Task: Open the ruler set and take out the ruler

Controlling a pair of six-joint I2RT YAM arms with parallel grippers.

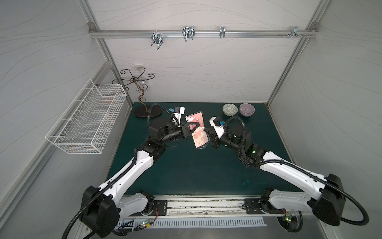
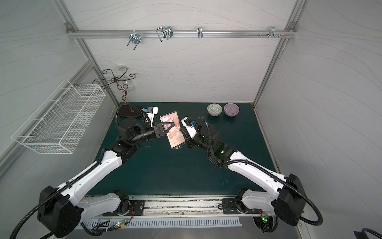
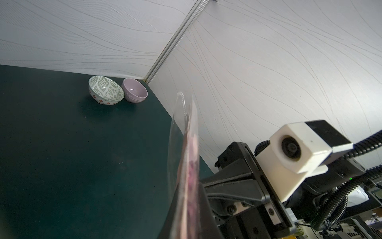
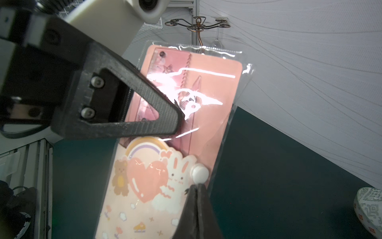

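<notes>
The ruler set (image 1: 199, 135), a pink pouch in a clear sleeve, is held upright in the air above the table by my left gripper (image 1: 194, 126), shut on its side. In the right wrist view it shows pink rulers (image 4: 167, 63) under plastic and a rabbit-and-heart front flap (image 4: 143, 183) with a white round button (image 4: 199, 174). My right gripper is shut, its tips at that button; whether anything thin is between them is hidden. The left wrist view shows the pouch edge-on.
A patterned bowl (image 1: 230, 109) and a purple bowl (image 1: 246, 110) stand at the back right. A metal stand (image 1: 141, 111) is at back left, a wire basket (image 1: 71, 139) on the left wall. The front table (image 1: 199, 175) is clear.
</notes>
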